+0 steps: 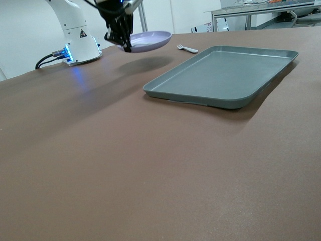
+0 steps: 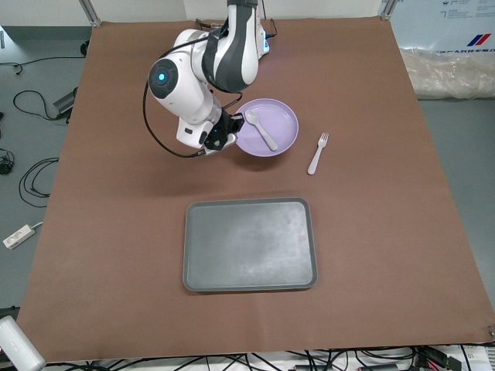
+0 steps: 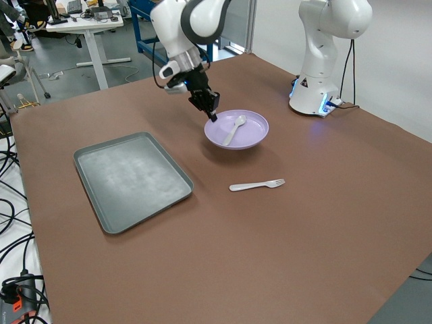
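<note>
A purple plate [image 2: 278, 127] with a white spoon [image 2: 264, 133] lying on it hangs above the brown table, its shadow beneath it in the top view. My black gripper [image 3: 210, 116] is at the plate's left rim in the left view and reaches down to it in the top view [image 1: 126, 49]; whether its fingers are closed on the rim is hard to tell. A white fork [image 2: 318, 153] lies beside the plate. An empty grey tray [image 2: 249, 246] lies in front in the left view.
The brown table [image 2: 116, 232] is clear around the tray. Cables lie along its edges. The white arm base [image 3: 314, 94] stands by the wall.
</note>
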